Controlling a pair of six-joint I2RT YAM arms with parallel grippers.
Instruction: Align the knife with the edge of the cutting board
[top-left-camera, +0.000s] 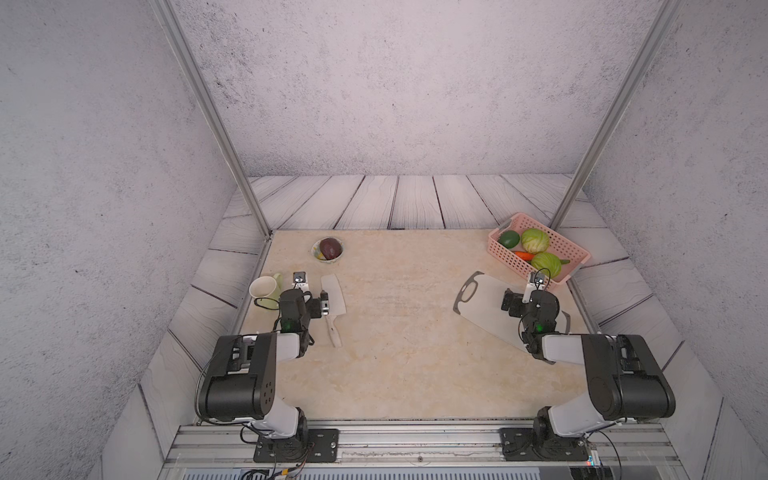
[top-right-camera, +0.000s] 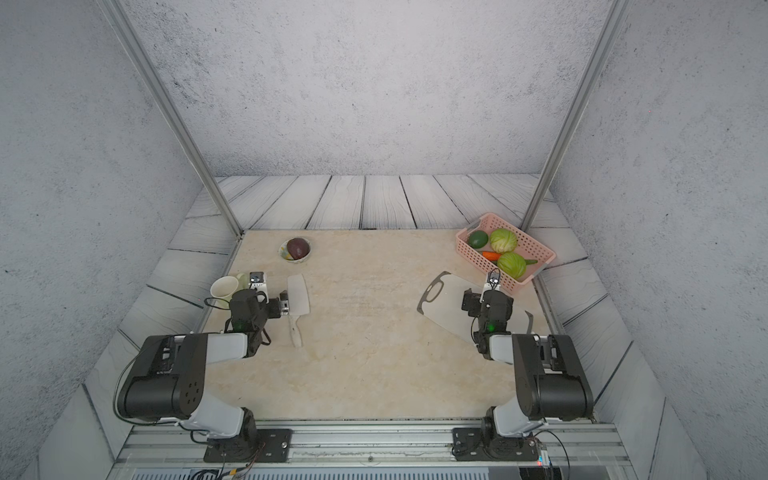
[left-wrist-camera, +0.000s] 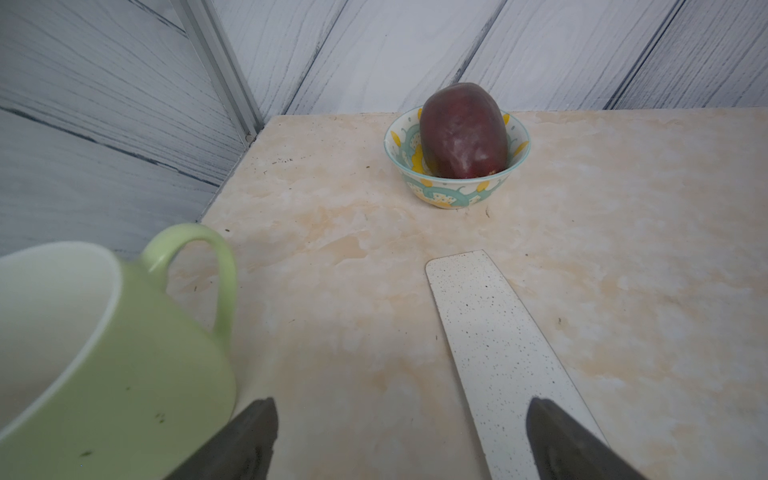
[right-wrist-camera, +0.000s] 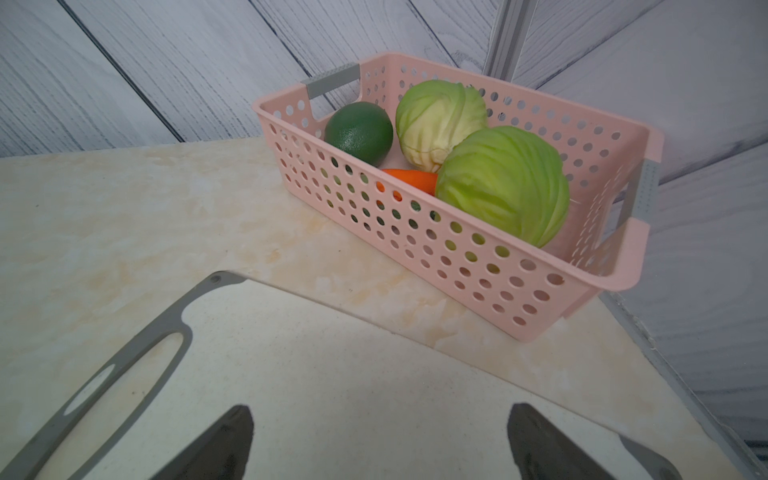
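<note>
The white speckled knife lies flat on the left half of the table, its handle toward the front. In the left wrist view its blade runs down to the right finger. My left gripper is open just left of the knife, holding nothing. Across the table, the white cutting board with grey ends lies at a slant, far from the knife. My right gripper stands open above the board, empty, and the arm hides part of it.
A green cup stands close by the left gripper's outer side. Behind the knife is a bowl with a dark red fruit. A pink basket of vegetables sits behind the board. The table's middle is clear.
</note>
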